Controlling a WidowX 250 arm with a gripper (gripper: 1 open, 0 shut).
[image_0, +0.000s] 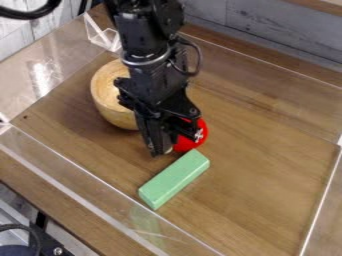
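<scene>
The black arm reaches down over the middle of the table, its gripper low beside a red object, which it partly hides. Whether anything sits between the fingers is hard to see; the gripper looks shut. A light green block lies on the wood just in front of the gripper. Behind the arm, on the left, is a round light wooden bowl, partly covered by the arm.
The wooden table is clear to the right. Clear plastic edging runs along the front left. A grey plank wall stands at the back, and cables hang at the left corners.
</scene>
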